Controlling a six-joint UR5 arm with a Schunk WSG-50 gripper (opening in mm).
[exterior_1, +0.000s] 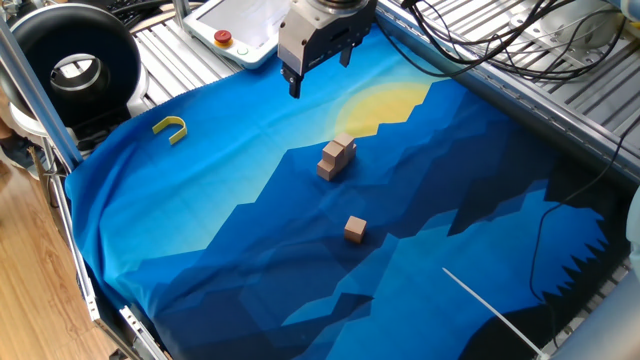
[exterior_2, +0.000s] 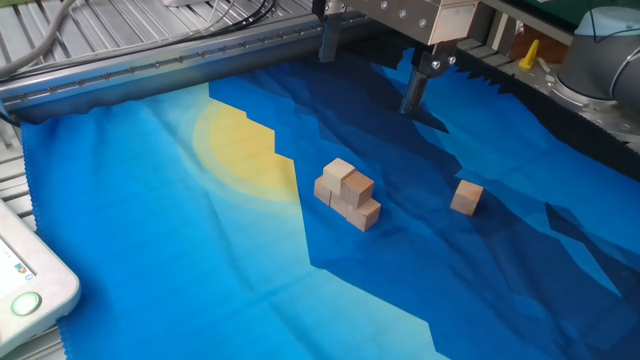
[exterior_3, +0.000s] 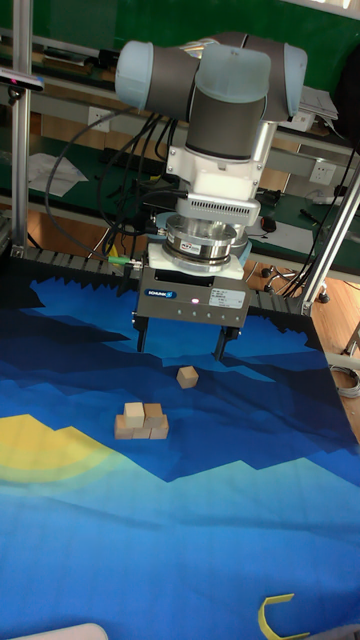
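Observation:
A small stack of wooden cubes (exterior_1: 336, 157) stands on the blue printed cloth, with a lower row and two cubes side by side on top. In exterior view 2 the same stack (exterior_2: 347, 193) shows one paler upper cube. A single loose cube (exterior_1: 355, 230) lies apart from it on the cloth; exterior view 3 shows this loose cube (exterior_3: 187, 377) on the far side of the stack (exterior_3: 141, 420). My gripper (exterior_1: 320, 75) hangs above the cloth, clear of all the cubes. Its fingers are wide apart with nothing between them, as the gripper (exterior_3: 181, 347) shows from the front.
A yellow U-shaped piece (exterior_1: 171, 129) lies near the cloth's edge. A tablet with a red button (exterior_1: 223, 38) sits beyond the cloth. One thin white rod (exterior_1: 492, 307) lies across the opposite side. Cloth around the cubes is clear, though slightly wrinkled.

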